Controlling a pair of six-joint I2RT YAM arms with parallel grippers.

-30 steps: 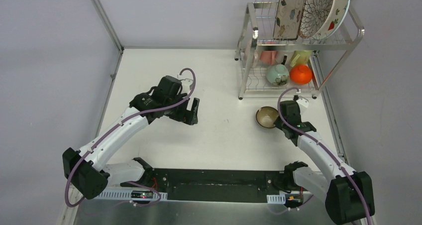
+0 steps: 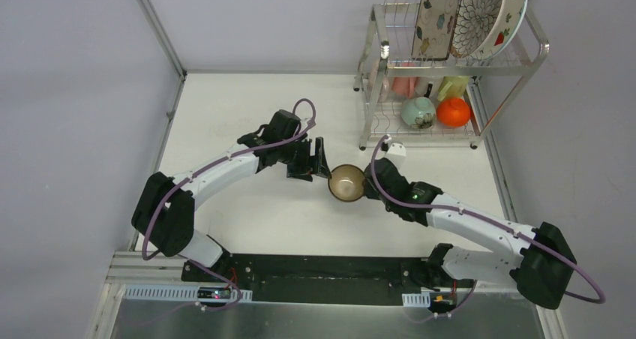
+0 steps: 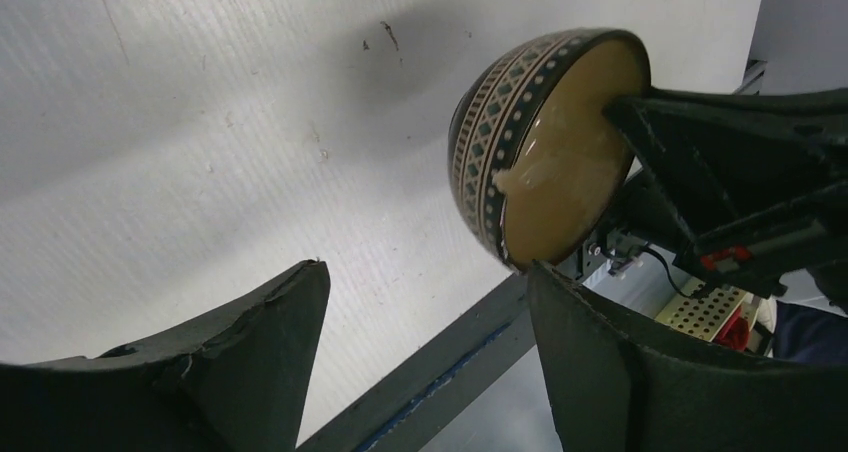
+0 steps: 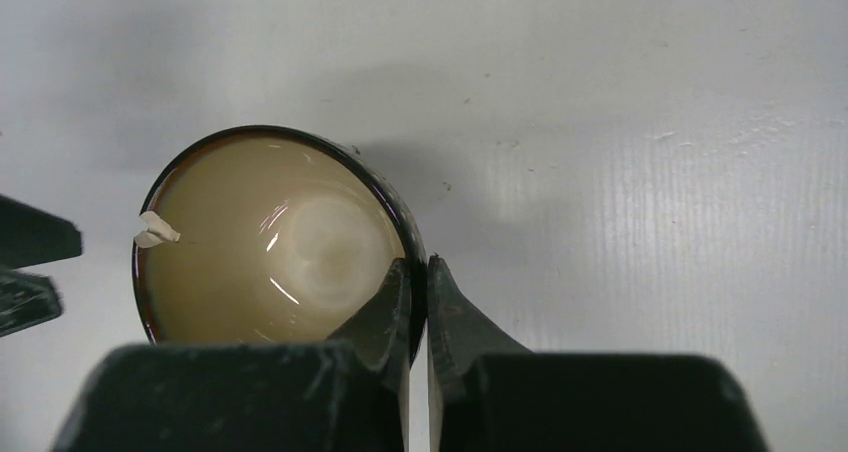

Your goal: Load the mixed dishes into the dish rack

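A tan bowl [image 2: 346,182] with a dark rim and patterned outside [image 3: 482,142] is held above the middle of the white table by my right gripper, shut on its rim. My left gripper is part open beside the bowl's left side, its fingers empty, as the left wrist view shows the bowl just beyond them. The two-tier dish rack [image 2: 454,70] at the back right holds plates on top and several cups and bowls below, among them an orange bowl [image 2: 454,111] and a celadon one [image 2: 418,112].
The table [image 2: 232,106] is otherwise clear, with free room at the left and back. Walls stand at left, back and right; a dark edge strip runs along the front.
My right gripper has carried the bowl leftward toward the middle, and my left gripper has moved right toward it. The two now nearly meet.
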